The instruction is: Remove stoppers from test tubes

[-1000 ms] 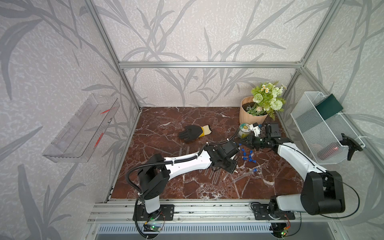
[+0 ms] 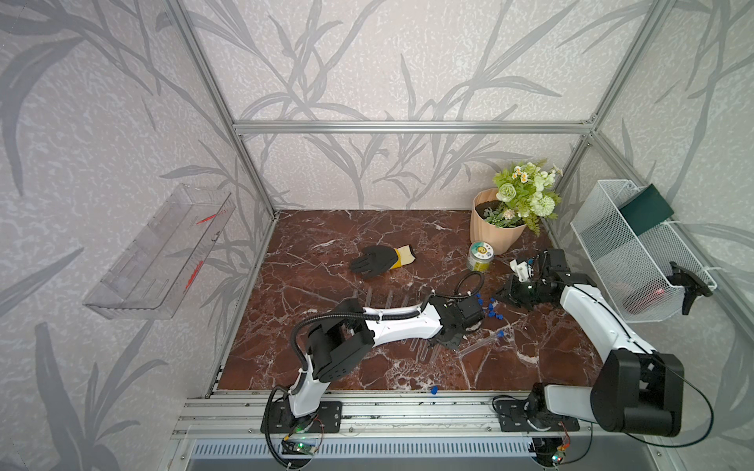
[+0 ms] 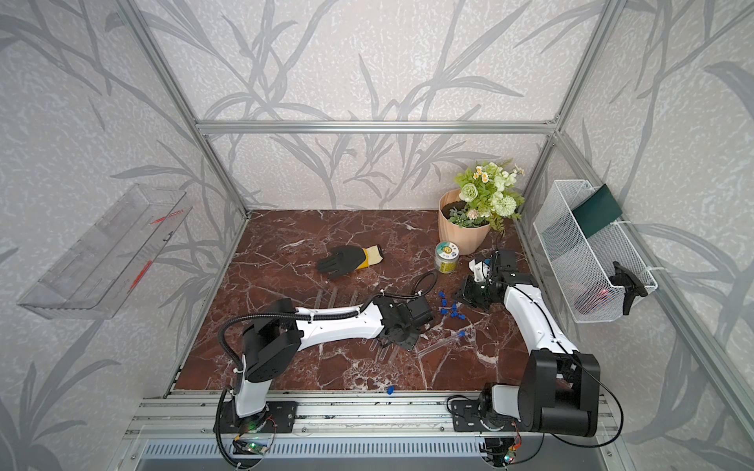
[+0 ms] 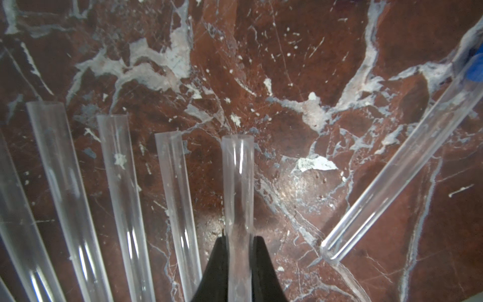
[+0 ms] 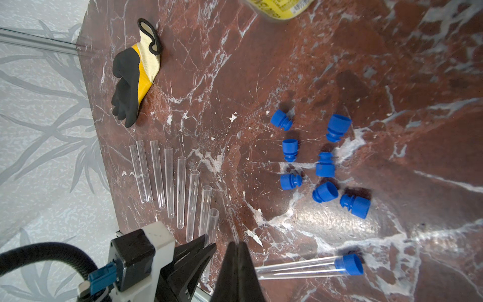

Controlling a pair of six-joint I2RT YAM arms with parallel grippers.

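My left gripper is shut on a clear, open-topped test tube (image 4: 239, 186), low over the table at the end of the row. Other clear tubes (image 4: 120, 186) without stoppers lie beside it. To its right lies a tube (image 4: 387, 186) with a blue stopper (image 5: 349, 264) in its end. Several loose blue stoppers (image 5: 325, 191) are scattered in the right wrist view. My right gripper is shut, nothing showing between its fingers, and hangs just right of those stoppers in the top views. One blue stopper (image 2: 434, 390) sits at the table's front edge.
Behind the stoppers stand a yellow can (image 2: 480, 256) and a potted plant (image 2: 498, 231). A black-and-yellow glove (image 2: 382, 260) lies farther back. A white mesh basket (image 2: 628, 259) is at the right wall. The table's back left is clear.
The left gripper has come lower and slightly right and frontward. The right gripper has drawn back to the right. A blue stopper now shows at the front edge where none showed before.
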